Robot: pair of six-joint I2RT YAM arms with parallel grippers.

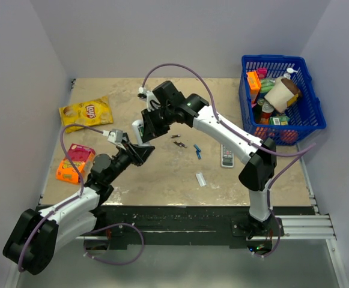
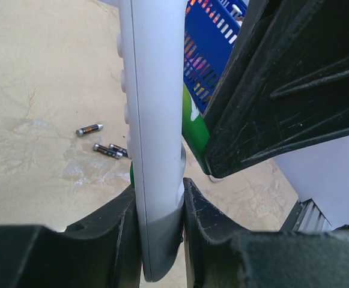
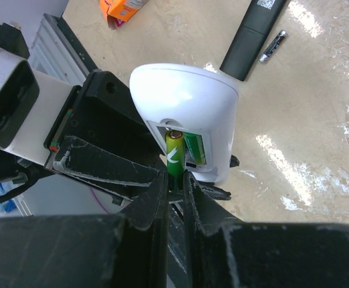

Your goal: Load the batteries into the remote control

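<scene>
The white remote [image 1: 139,131] [image 2: 153,108] [image 3: 183,90] is held upright in my left gripper [image 1: 143,153], which is shut on it. Its battery bay faces my right gripper [image 1: 147,123] and holds one green cell. My right gripper is shut on a green battery [image 3: 175,150], which sits at the bay's opening beside another green cell [image 3: 196,147]; whether it is seated I cannot tell. In the left wrist view the right gripper's dark finger and some green show behind the remote.
Loose dark batteries [image 2: 105,150] and blue ones [image 1: 198,150] lie mid-table, with a white cover [image 1: 200,179] nearer the front. A grey remote [image 1: 227,159], a blue basket [image 1: 309,108] and snack packs [image 1: 84,114] lie around the sides.
</scene>
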